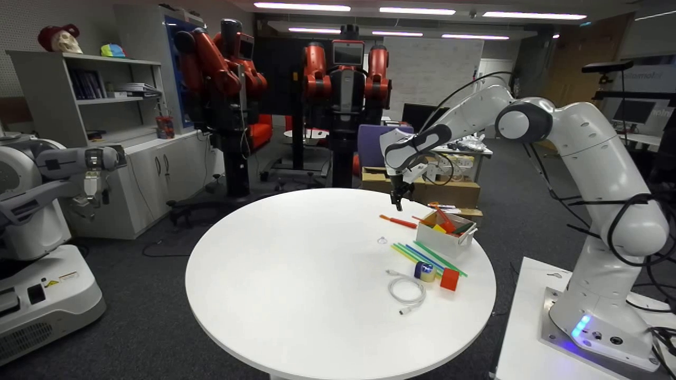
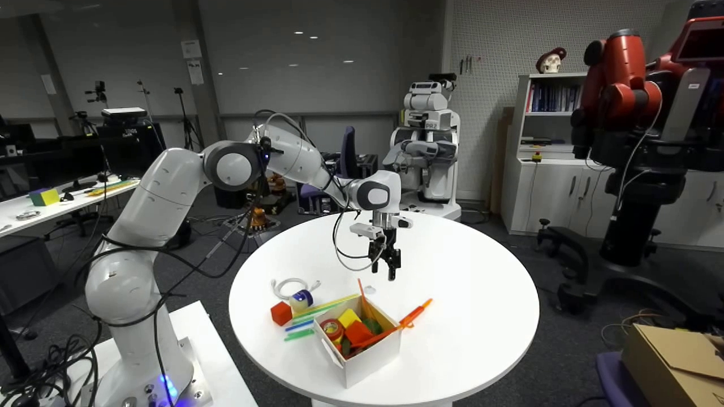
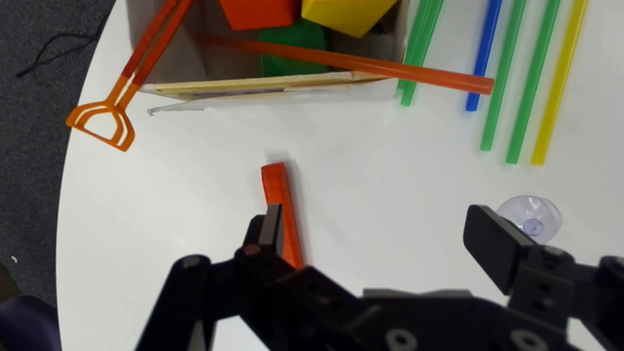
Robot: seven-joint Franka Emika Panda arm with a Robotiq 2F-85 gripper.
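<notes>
My gripper is open over the round white table, with nothing held between its widely parted fingers. In the wrist view a red stick (image 3: pixel 276 182) lies on the table by the left finger, its lower part hidden behind the gripper. A clear suction-cup-like piece (image 3: pixel 529 215) rests beside the right finger. Exterior view 1 shows the gripper (image 1: pixel 398 200) above the table's far side, beyond a red stick with an orange tip (image 1: pixel 402 222). Pointing downward in exterior view 2, the gripper (image 2: pixel 383 267) is apart from everything on the table.
An open white box (image 2: pixel 375 362) holds coloured blocks, a tape roll and orange sticks that jut over its walls. Near it lie green, blue and yellow sticks (image 1: pixel 421 256), a blue-and-cream roll (image 1: pixel 425 272), a red cube (image 1: pixel 449 279) and a coiled white cable (image 1: pixel 406 291). The table's left half is clear.
</notes>
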